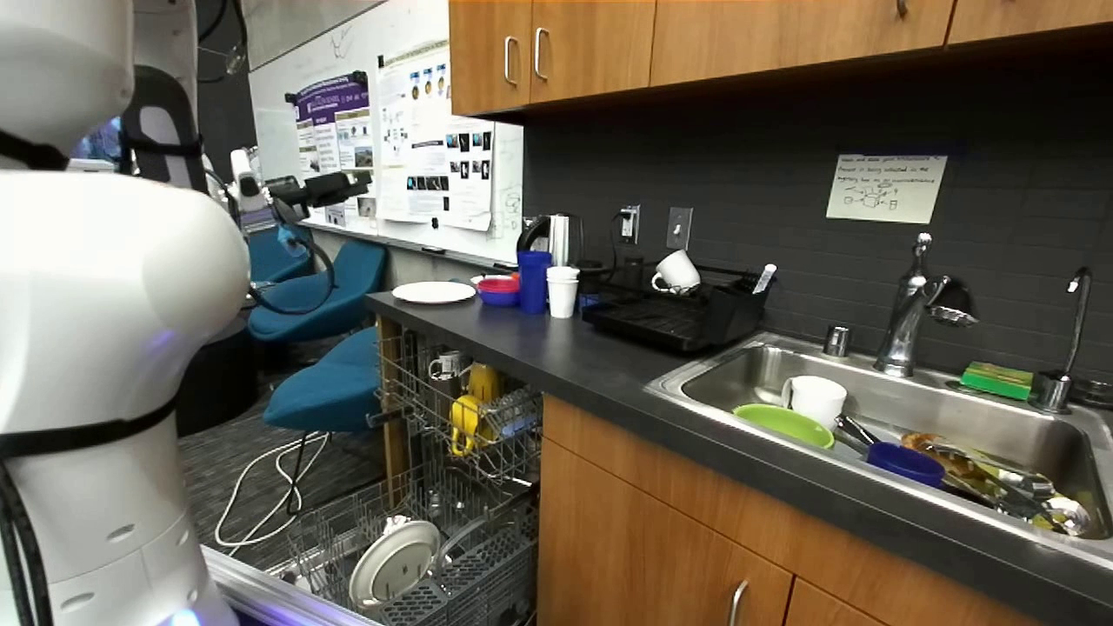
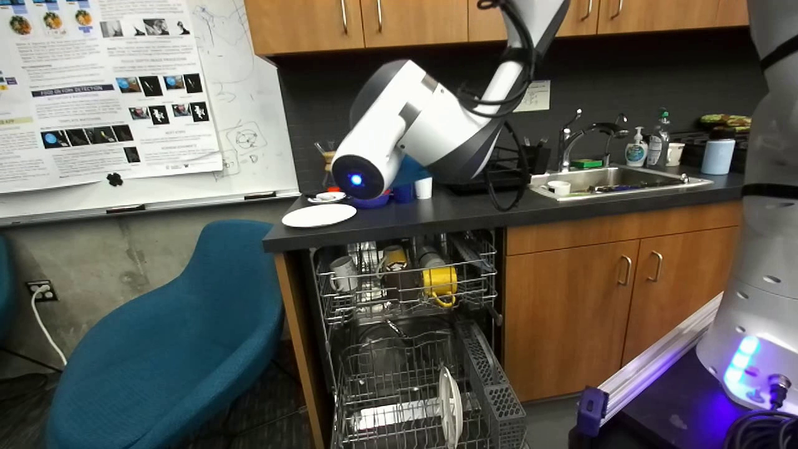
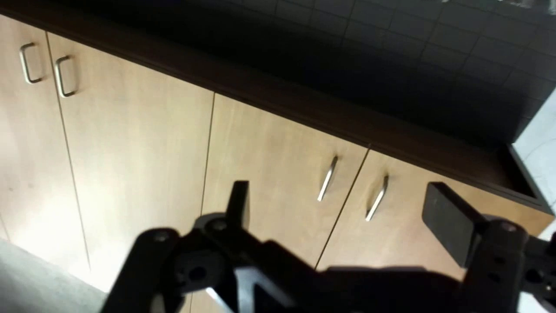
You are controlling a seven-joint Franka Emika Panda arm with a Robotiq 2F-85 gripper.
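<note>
My gripper is open in the wrist view, its dark fingers wide apart and nothing between them. Beyond it lie wooden cabinet doors [image 3: 276,151] with metal handles. In exterior view 1 the gripper [image 1: 339,188] is raised at the left, in front of the whiteboard and well clear of the counter [image 1: 616,365]. The arm [image 2: 426,120] spans the counter in exterior view 2, where the gripper's fingers cannot be made out. The dishwasher's lower rack holds a white plate [image 1: 399,563]; its upper rack holds mugs, one of them yellow [image 2: 439,282].
The sink [image 1: 772,360] contains a white mug [image 1: 816,400], a green bowl [image 1: 784,422], a blue bowl [image 1: 905,463] and utensils. Another white plate [image 1: 434,292], cups and a black drying rack [image 1: 668,318] stand on the counter. Overhead cabinets [image 1: 772,42] bound the space above.
</note>
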